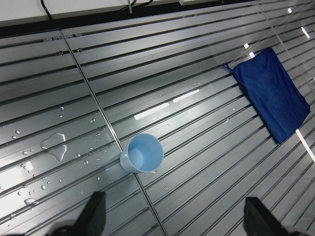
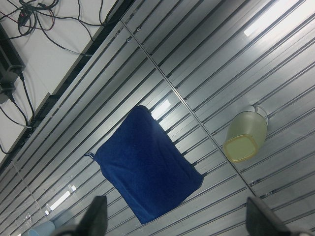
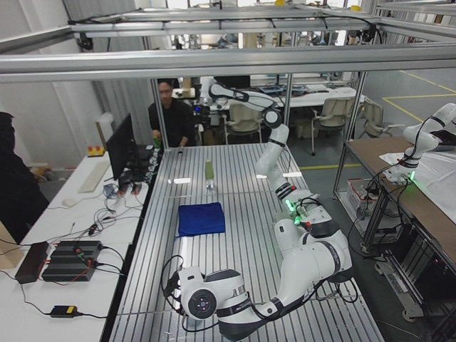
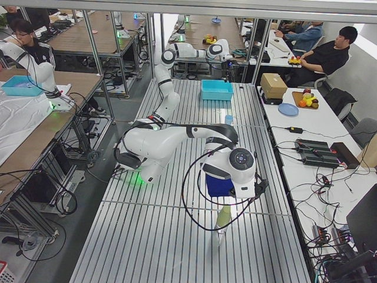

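A pale blue cup (image 1: 141, 153) stands on the slatted metal table among water drops, below my left gripper. A folded dark blue cloth (image 2: 142, 164) lies in the middle of the table, with a bottle or container (image 2: 245, 135) with a pale green top part beside it. My right gripper hangs above the cloth and container. Both grippers stand open in their wrist views, with nothing between their fingers.
A bright blue bin (image 4: 216, 89) stands at one end of the table. A desk (image 3: 89, 199) with monitor, black boxes and cables runs alongside. Much of the slatted surface is bare, with puddles near the cup.
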